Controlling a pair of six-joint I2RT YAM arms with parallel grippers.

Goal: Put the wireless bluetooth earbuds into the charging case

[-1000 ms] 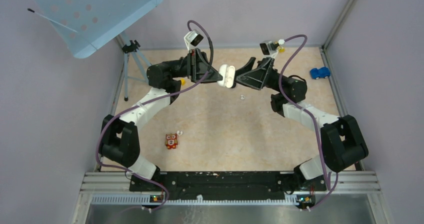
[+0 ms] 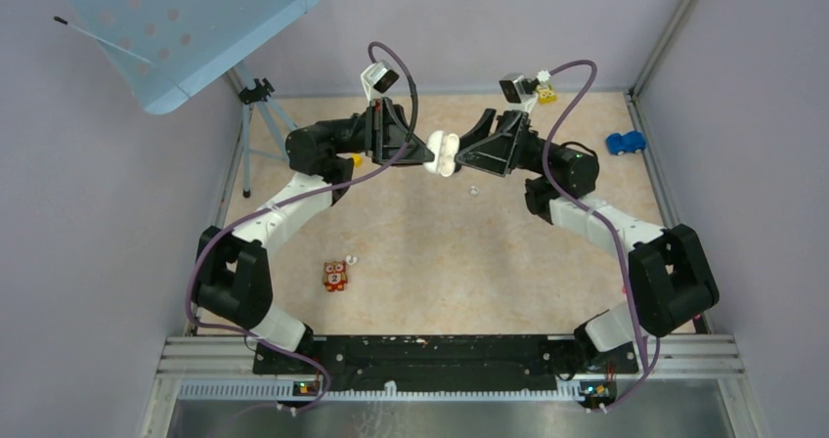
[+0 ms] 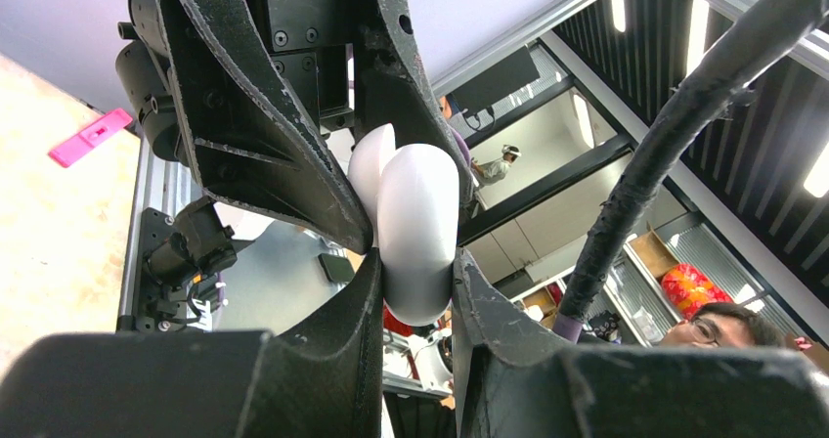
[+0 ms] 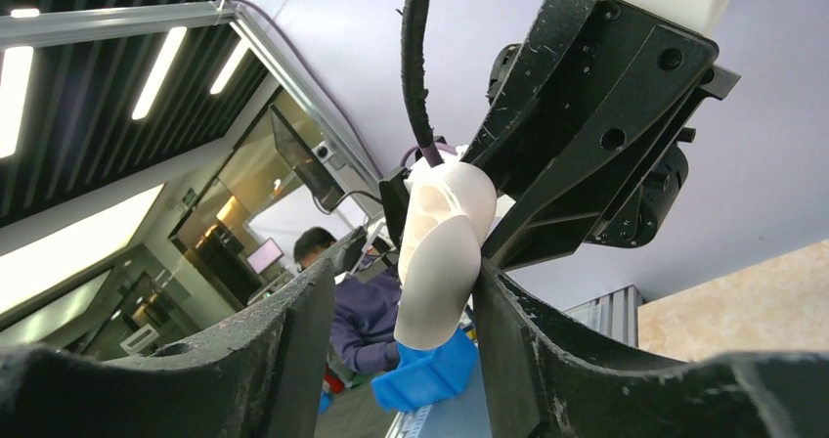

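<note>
The white charging case point(image 2: 434, 153) stands raised above the table with its lid point(image 4: 438, 284) ajar; wells show inside it in the right wrist view. My left gripper is shut on the case's body, whose rounded white shell point(image 3: 418, 233) shows between the fingers. Facing it from the right, my right gripper has its fingers apart on either side of the lid; whether either one touches it I cannot tell. A small white object, likely an earbud point(image 2: 474, 191), lies on the table below. Another small white piece point(image 2: 352, 259) rests beside the owl figure.
A red owl toy point(image 2: 335, 276) sits at the front left of the table, a blue toy car point(image 2: 626, 143) at the right, a yellow toy point(image 2: 546, 95) at the back. A tripod point(image 2: 257, 91) stands back left. The table's front middle is clear.
My right gripper has shifted slightly left and toward the back. The case now shows more of its inside from above, its lid standing wider. The left arm has stayed in place.
</note>
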